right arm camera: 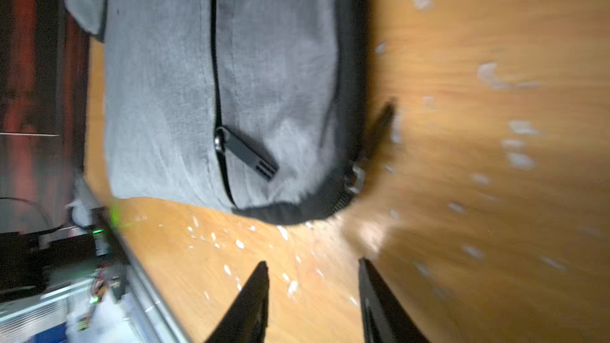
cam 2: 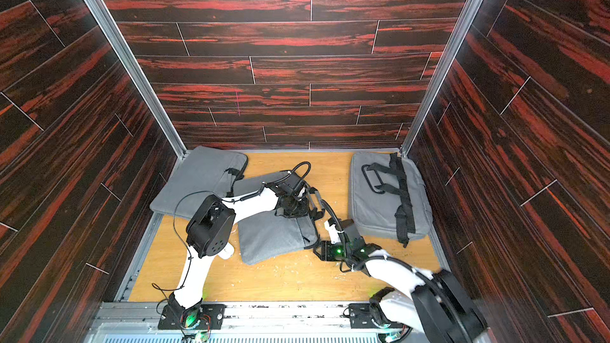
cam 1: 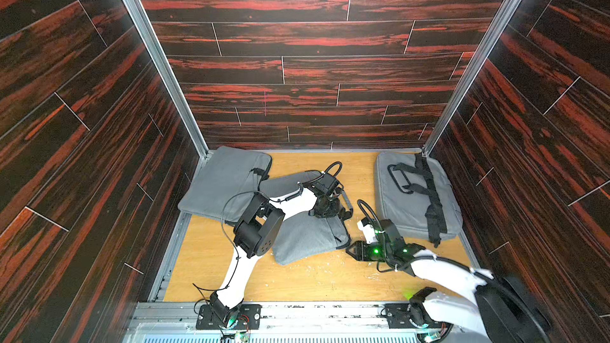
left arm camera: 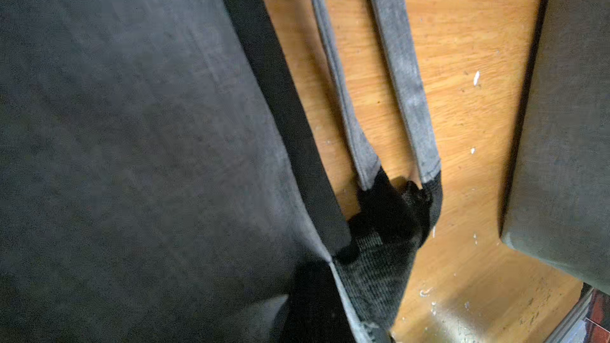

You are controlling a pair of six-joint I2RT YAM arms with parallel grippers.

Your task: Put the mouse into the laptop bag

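The grey laptop bag [cam 1: 301, 238] with black trim lies flat in the middle of the table. Its zipper pull [right arm camera: 249, 153] and right front corner show in the right wrist view. A small white mouse [cam 2: 227, 251] sits at the bag's left side, partly behind the left arm. My left gripper [cam 1: 330, 208] is low over the bag's right part, shut, with nothing visible between its fingers; the left wrist view shows the black fingertips together. Near the bag's right front corner, my right gripper stands open and empty, its fingers [right arm camera: 254, 298] apart over bare wood.
Another grey bag [cam 1: 416, 200] with black straps lies at the right, and a third [cam 1: 225, 178] at the back left. The bag's straps [left arm camera: 397, 63] lie loose on the wood beside it. The table front [cam 1: 305, 285] is mostly clear, with small white scraps.
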